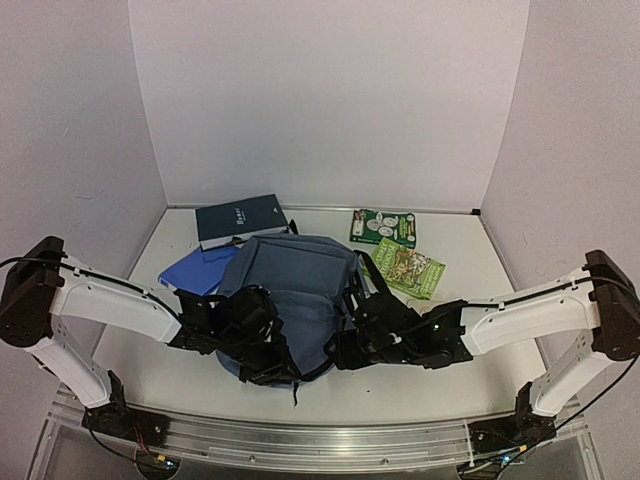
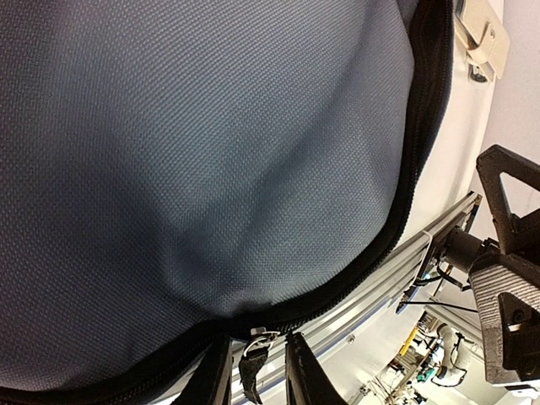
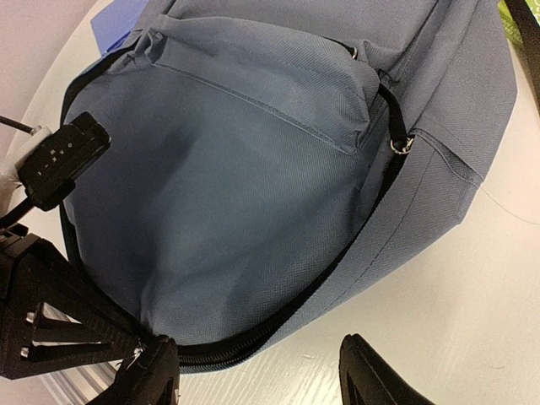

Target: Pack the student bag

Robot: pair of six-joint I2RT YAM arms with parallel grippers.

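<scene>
The grey-blue school bag (image 1: 292, 265) lies on the table with its zipped rim toward the front. My left gripper is at that front rim, its fingertips slightly apart with the metal zipper pull (image 2: 261, 337) between them. Bare gaps show on both sides of the pull. My right gripper stands wide open at the right of the rim, with part of the zipped rim and table between its fingers. In the right wrist view the black zipper (image 3: 245, 346) runs along the bag's edge, and the left fingers (image 3: 80, 350) reach the rim's front corner.
A dark book (image 1: 240, 220) and a blue folder (image 1: 198, 270) lie left of and behind the bag. Green-covered books (image 1: 383, 227) are at the right rear. Walls stand on both sides; the right front of the table is clear.
</scene>
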